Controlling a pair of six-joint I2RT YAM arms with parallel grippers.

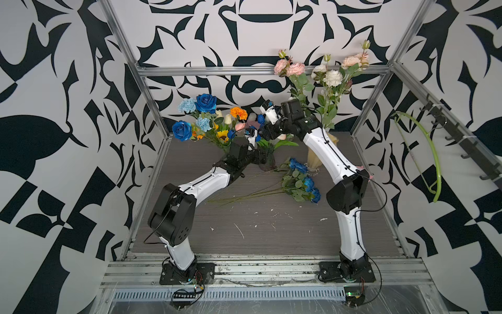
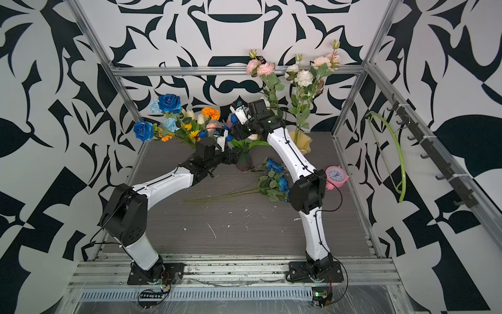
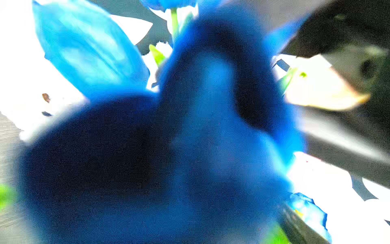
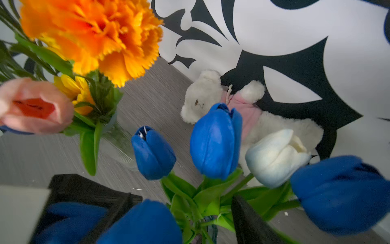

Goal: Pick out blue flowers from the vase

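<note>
In the right wrist view, blue tulips (image 4: 216,140) and a white tulip (image 4: 274,157) rise with green leaves from a vase mostly hidden below. My right gripper reaches among them, its fingers apart; one blue tulip (image 4: 142,225) stands close to the left finger. The small dark vase (image 2: 244,161) shows in the top right view, right beside my left gripper (image 2: 230,153). That gripper is open low by the tulips. A blurred blue tulip (image 3: 227,162) fills most of the left wrist view and covers its fingers.
Left stands a mixed bouquet with blue roses (image 1: 206,103) and an orange flower (image 1: 238,113). Blue roses (image 1: 308,183) lie on the table. Tall pale flowers (image 1: 333,78) rise behind the right arm. A pink clock (image 2: 336,177) stands right. The front table is clear.
</note>
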